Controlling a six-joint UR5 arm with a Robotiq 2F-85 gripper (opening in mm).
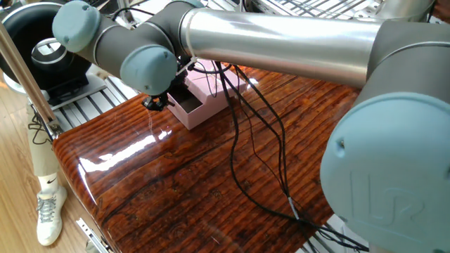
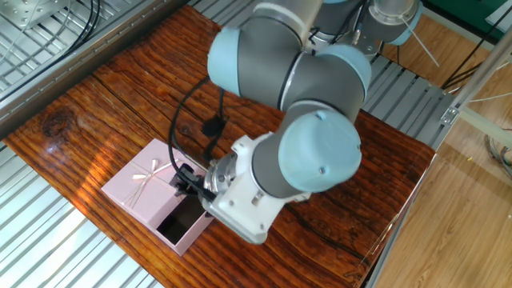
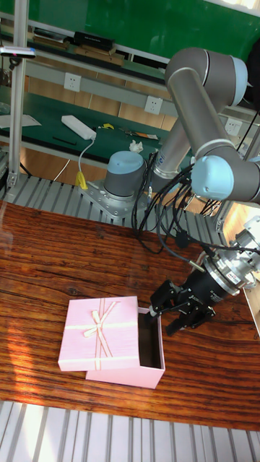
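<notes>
A pink gift box point(image 3: 134, 376) stands on the brown wooden table, its lid point(image 3: 121, 333) tied with a pale ribbon bow point(image 3: 97, 327). Shifted to the left in exterior view 3, the lid leaves the box's right end uncovered and its dark interior point(image 3: 146, 343) showing. My gripper point(image 3: 162, 320) is at that uncovered end with its black fingers apart. One finger reaches over the opening near the lid's edge; the other is by the box's right rim. Whether either touches the box is unclear. In exterior view 2 the white wrist mount partly hides the gripper point(image 2: 187, 186).
Loose black cables point(image 1: 260, 133) hang from the arm across the table point(image 1: 204, 190). Slatted metal point(image 3: 46, 435) borders the table's edge near the box. Bare tabletop lies around the box. A person's shoe point(image 1: 49, 216) shows on the floor beyond the table.
</notes>
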